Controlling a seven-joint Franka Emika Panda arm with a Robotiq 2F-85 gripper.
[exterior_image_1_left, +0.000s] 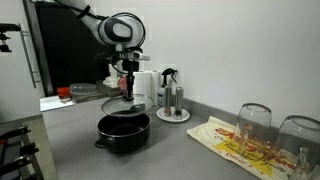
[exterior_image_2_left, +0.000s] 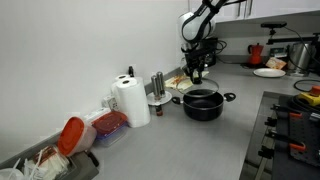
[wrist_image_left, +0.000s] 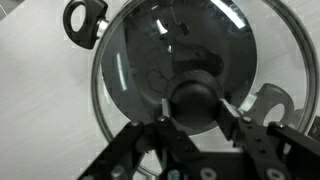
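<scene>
A black two-handled pot stands on the grey table. Just above its opening hangs a clear glass lid with a dark rim, tilted in exterior view 1 and apart from the pot on at least one side. My gripper is shut on the lid's black knob. Seen from the wrist, the fingers sit on both sides of the knob, and through the glass the pot's dark inside and one handle show, while the other handle sticks out past the lid's rim. The lid looks somewhat off-centre over the pot there. Whether its rim touches the pot anywhere, I cannot tell.
Behind the pot, a white plate carries bottles, with a paper towel roll nearby. A patterned cloth with upturned glasses lies to the right. Red containers stand at one end. Table around the pot is clear.
</scene>
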